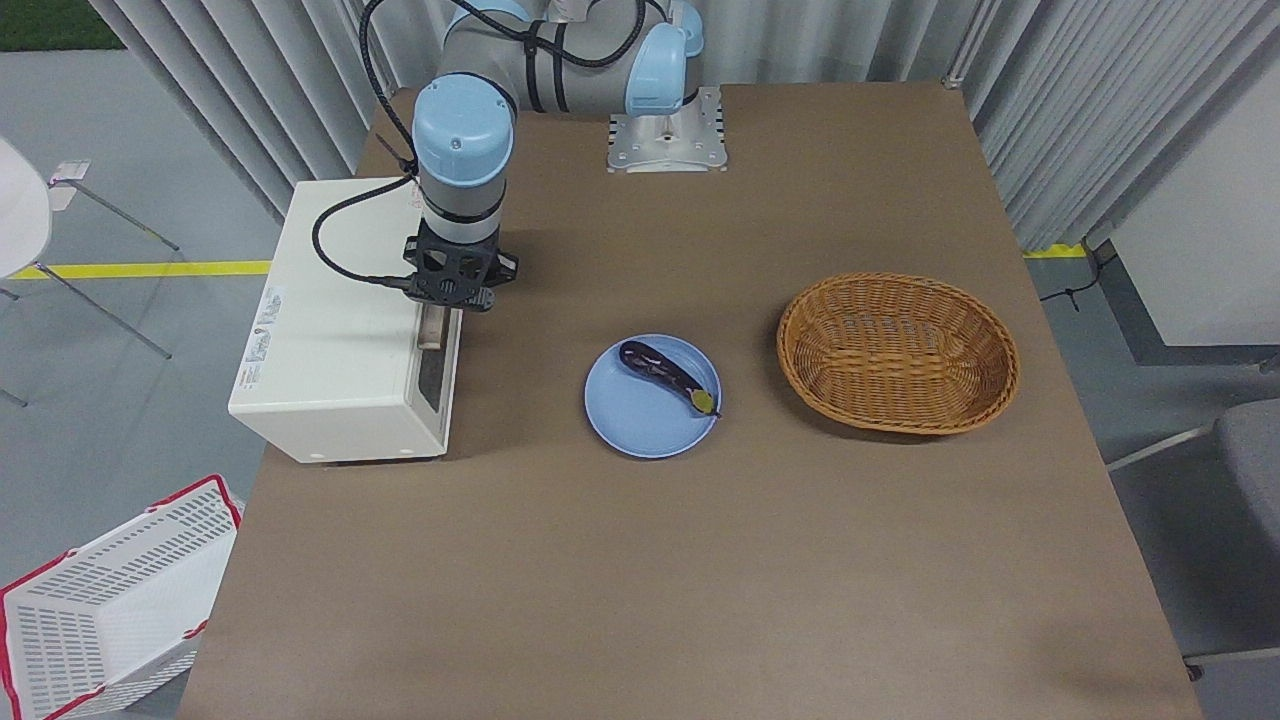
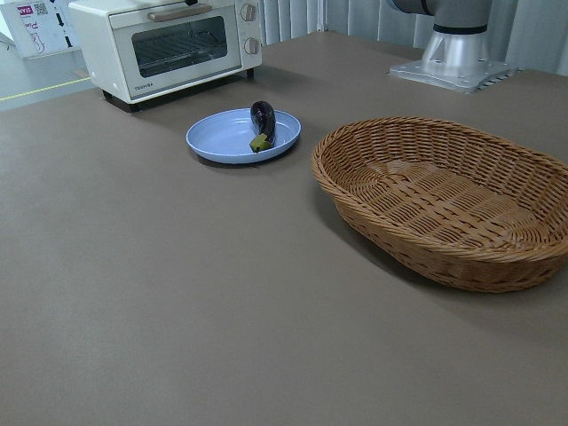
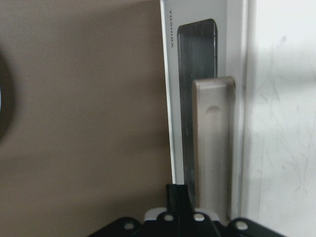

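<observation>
A white Toshiba toaster oven (image 1: 318,312) stands at the left of the table, its door with a dark window (image 2: 177,51) closed. My gripper hangs over the front of the oven, just above the long handle (image 3: 213,148) in the wrist view. Its black fingertips are close together and appear shut; whether they touch the handle I cannot tell. A dark eggplant (image 1: 660,372) lies on a blue plate (image 1: 630,426) at mid-table.
An oval wicker basket (image 1: 896,354) sits on the right of the table (image 1: 684,576), whose near half is bare. A white and red crate (image 1: 114,606) stands off the table at lower left.
</observation>
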